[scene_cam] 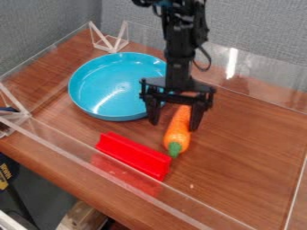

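The black gripper [177,101] hangs over the wooden table with its fingers spread apart, just above the top end of an orange toy carrot [179,130] with a green tip, which lies on the table. A blue plate [110,85] sits to the left of the gripper. A red block [132,154] lies in front, left of the carrot's green end.
A clear plastic wall [252,76] runs along the back, and another along the front-left. The right part of the table [246,162] is bare. A dark floor shows beyond the left edge.
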